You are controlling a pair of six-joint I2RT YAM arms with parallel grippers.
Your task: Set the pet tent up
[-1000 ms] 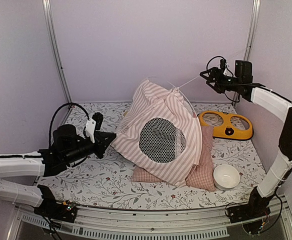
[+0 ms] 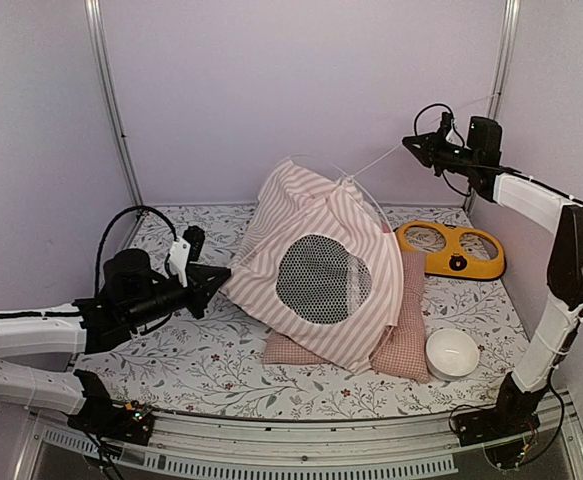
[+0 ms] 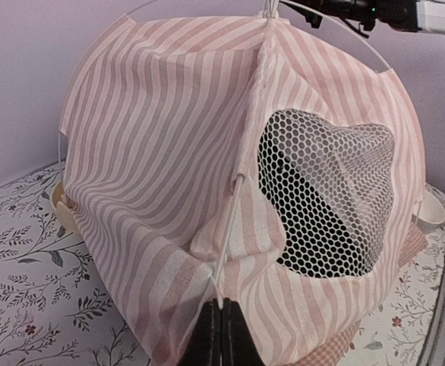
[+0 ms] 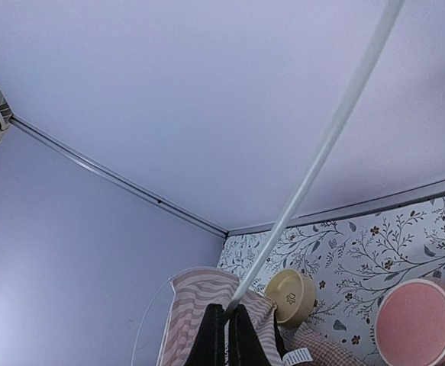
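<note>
The pink-striped tent (image 2: pixel 271 210) with a mesh window (image 2: pixel 311 275) stands partly raised and leaning on a checked cushion (image 2: pixel 401 350). My left gripper (image 2: pixel 221 280) is shut at the tent's lower left corner, where a thin white pole (image 3: pixel 228 221) in a fabric sleeve runs down to its fingertips. My right gripper (image 2: pixel 411 147) is high at the back right, shut on a thin white pole (image 4: pixel 321 152) that runs between the tent's top and beyond the gripper.
A yellow two-hole stand (image 2: pixel 451 262) lies at the back right, a white bowl (image 2: pixel 452 354) at the front right. A cream bowl (image 4: pixel 291 297) and pink bowl (image 4: pixel 413 320) show in the right wrist view. The table's left side is mostly clear.
My right gripper has moved slightly up and left since a second ago, still on the pole. The left gripper and the tent look nearly unchanged.
</note>
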